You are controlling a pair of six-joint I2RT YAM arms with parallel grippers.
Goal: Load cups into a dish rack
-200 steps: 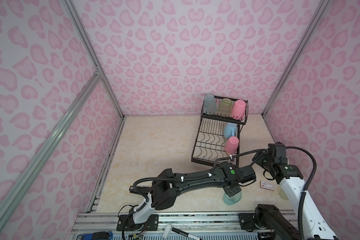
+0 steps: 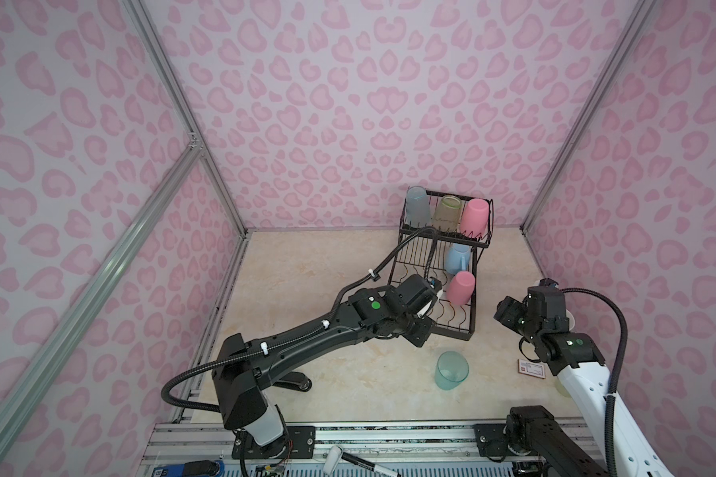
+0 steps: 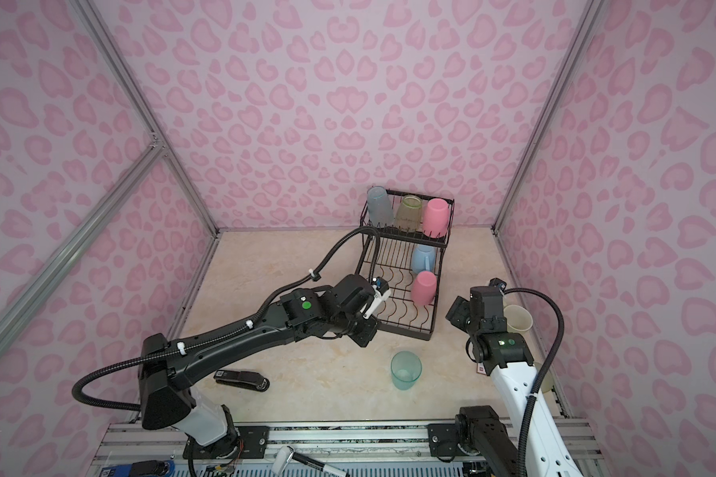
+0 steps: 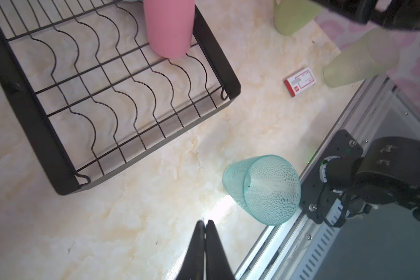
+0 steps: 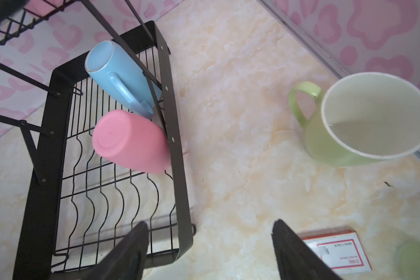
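A clear teal cup (image 2: 451, 370) stands mouth up on the table before the black two-tier dish rack (image 4: 155, 147). My left gripper hangs over the table, shut, nothing between its fingertips and apart from the teal cup (image 4: 266, 189). On the lower tier are a pink cup (image 5: 131, 141) and a light blue mug (image 5: 121, 77); grey-blue (image 2: 417, 206), olive (image 2: 448, 213) and pink (image 2: 475, 217) cups occupy the top tier. A pale green mug (image 5: 359, 126) stands mouth up right of the rack. My right gripper is part open and empty, short of that mug.
A small red-and-white box (image 5: 338, 252) lies near the pale green mug. By the right edge is a pale yellow-green cup (image 4: 359, 58). The black stapler-like object (image 3: 242, 380) lies at front left. Much of the table's left side is clear.
The fingers of my left gripper closed at the teal cup without getting hold of it. My left gripper has swung left and back, off the teal cup, which now stands slightly left of and behind its earlier place. The right gripper has shifted slightly left.
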